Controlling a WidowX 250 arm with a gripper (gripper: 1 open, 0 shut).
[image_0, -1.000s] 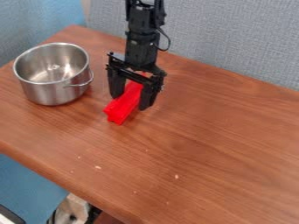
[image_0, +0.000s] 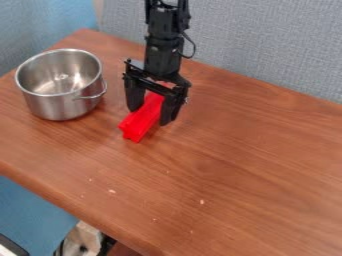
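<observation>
A red block (image_0: 139, 124) lies at an angle on the wooden table, just right of a steel pot. My black gripper (image_0: 152, 102) is down over the block's far end, its fingers open on either side of it. Whether they touch the block cannot be made out.
The steel pot (image_0: 60, 85) stands at the left of the table. The right half and front of the table are bare. A grey wall runs along the back, and the table's edge is at lower left.
</observation>
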